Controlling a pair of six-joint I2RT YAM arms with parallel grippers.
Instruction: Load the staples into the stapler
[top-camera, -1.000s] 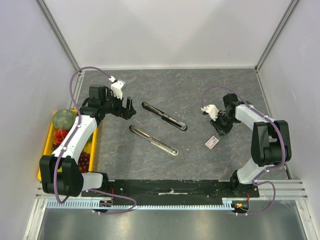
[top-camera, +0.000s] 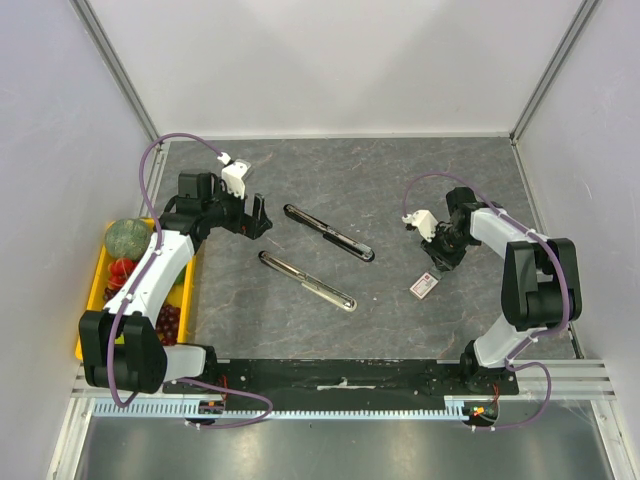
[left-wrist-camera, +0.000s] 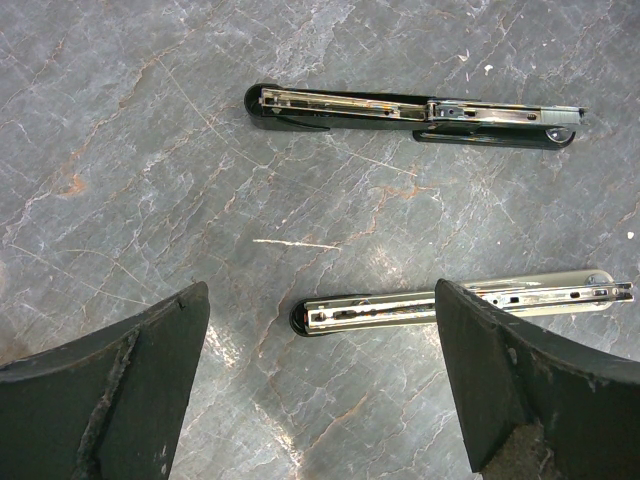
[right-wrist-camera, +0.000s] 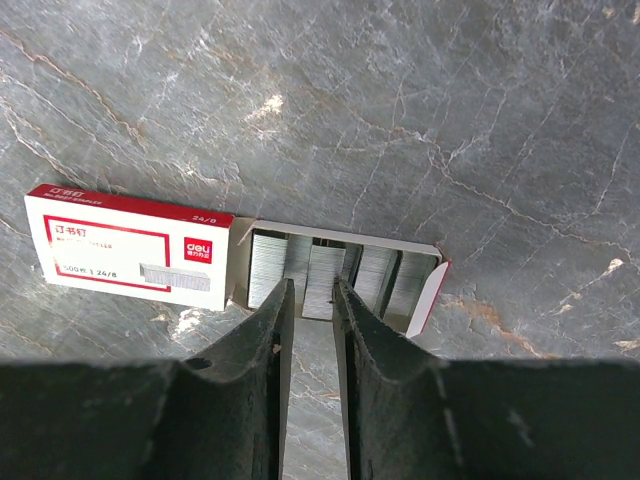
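Note:
Two long staplers lie opened out on the grey table: a black one (top-camera: 330, 234) farther back and one with a cream part (top-camera: 308, 284) nearer the front. In the left wrist view, both the black stapler (left-wrist-camera: 350, 108) and the cream one (left-wrist-camera: 375, 309) show their metal tracks. My left gripper (top-camera: 258, 217) is open, empty, at their left. At the right, the slid-open staple box (right-wrist-camera: 130, 248) shows silver staple strips (right-wrist-camera: 268, 265) side by side in its tray. My right gripper is shut on one strip (right-wrist-camera: 322, 270), which still sits among the others.
A yellow crate (top-camera: 187, 300) holding a melon and other fruit stands at the left edge. White walls bound the table on the left, right and back. Bare table lies between the staplers and the staple box.

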